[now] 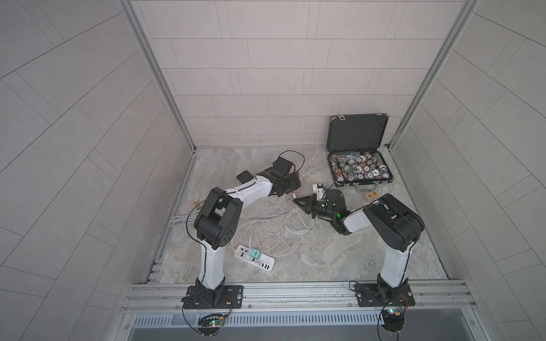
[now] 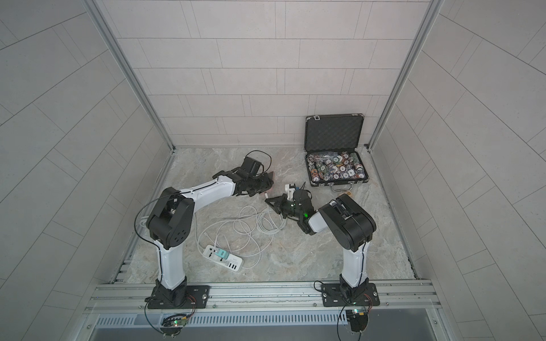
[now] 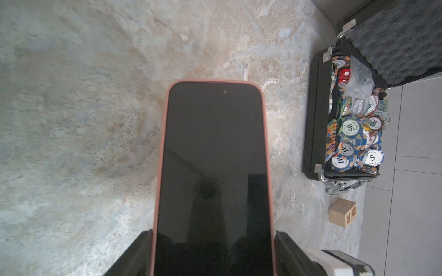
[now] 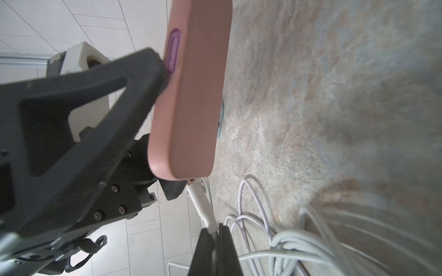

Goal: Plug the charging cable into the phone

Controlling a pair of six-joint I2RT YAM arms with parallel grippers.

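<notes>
A phone in a pink case (image 3: pixel 214 161) is gripped across its long sides by my left gripper, dark screen facing the left wrist camera. In the right wrist view the phone's pink back (image 4: pixel 195 101) shows, held above the table. My right gripper is shut on the white cable plug (image 4: pixel 201 202). The plug points at the phone's bottom end, and a sliver of its metal tip shows there. Whether the tip is inside the port or only against the edge, I cannot tell. In the top left view the right gripper (image 1: pixel 297 199) faces the left one.
White cable (image 1: pixel 278 221) lies in loose coils below the grippers, running to a power strip (image 1: pixel 254 258). An open case of poker chips (image 1: pixel 359 164) stands at the back right, with a wooden block (image 1: pixel 371 195) before it. A dark phone-like object (image 1: pixel 244 176) lies behind the left arm.
</notes>
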